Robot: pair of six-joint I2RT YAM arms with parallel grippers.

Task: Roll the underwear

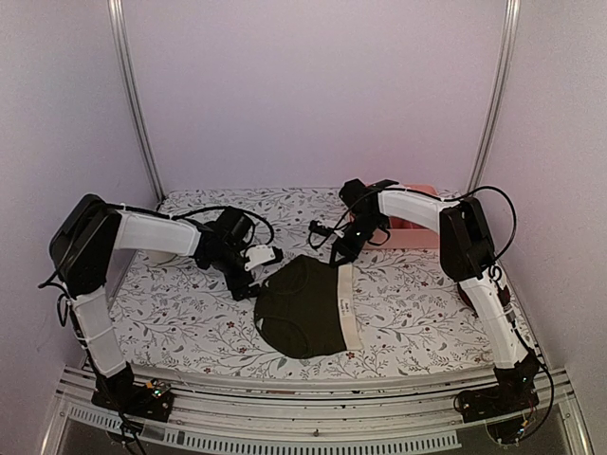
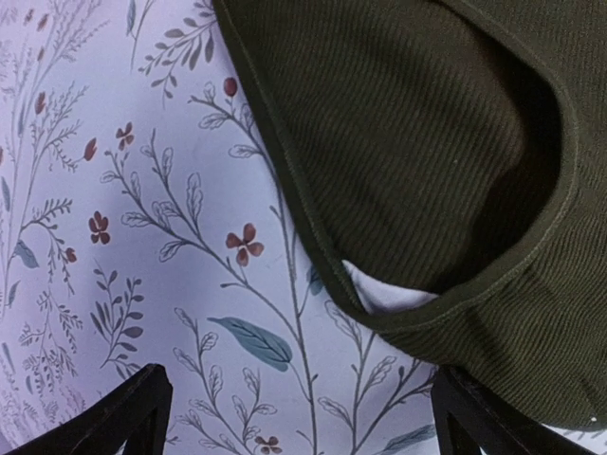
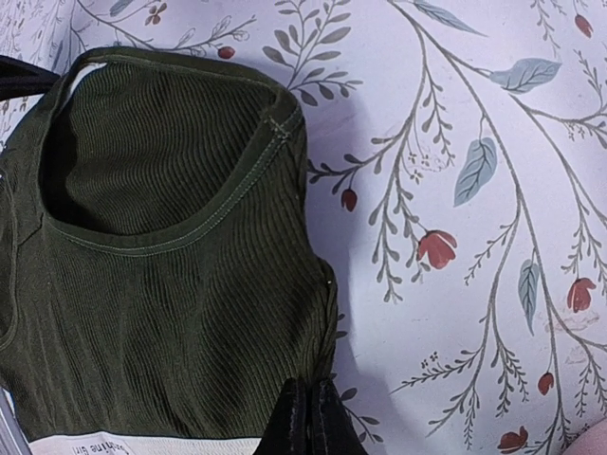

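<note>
Dark green underwear [image 1: 305, 308] lies spread on the table, its white waistband [image 1: 347, 308] along the right side and a leg opening at its upper left. My right gripper is shut on the far side edge of the fabric, close to the waistband. At the underwear's left edge my left gripper stands open, with floral tablecloth between its fingers. Its right finger [image 2: 474, 422] touches or nearly touches the cloth's leg-opening edge; exact contact is unclear.
A pink box [image 1: 410, 237] stands behind the right arm at the back right. A round white object sits partly behind the left arm. A dark round item [image 1: 471, 298] lies at the right edge. Free tablecloth [image 1: 190, 327] spreads left and right of the underwear.
</note>
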